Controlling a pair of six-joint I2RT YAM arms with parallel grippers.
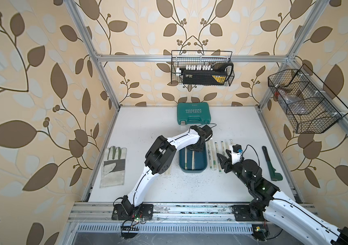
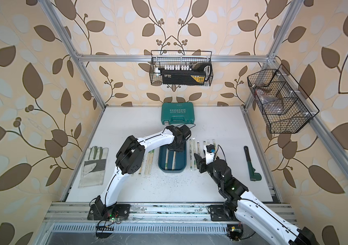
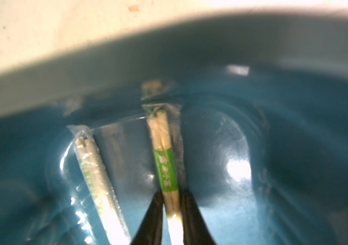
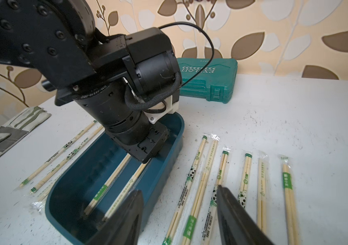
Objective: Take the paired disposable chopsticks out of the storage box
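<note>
The dark blue storage box (image 4: 65,192) holds two wrapped chopstick pairs. In the left wrist view, one pair with a green band (image 3: 165,171) runs between the narrowly parted fingers of my left gripper. Small gaps seem to show beside it; contact is hard to judge. A second wrapped pair (image 3: 100,192) lies to its left, clear of the fingers. From the right wrist view, my left arm reaches down into the box's far end, its fingertips hidden. My right gripper is open and empty, above the table right of the box.
Several wrapped chopsticks (image 4: 219,175) lie in a row right of the box, and more (image 4: 65,153) to its left. A green case (image 1: 193,113) stands behind. Gloves (image 1: 114,166) lie far left, a green-handled tool (image 1: 270,165) far right. The front table strip is clear.
</note>
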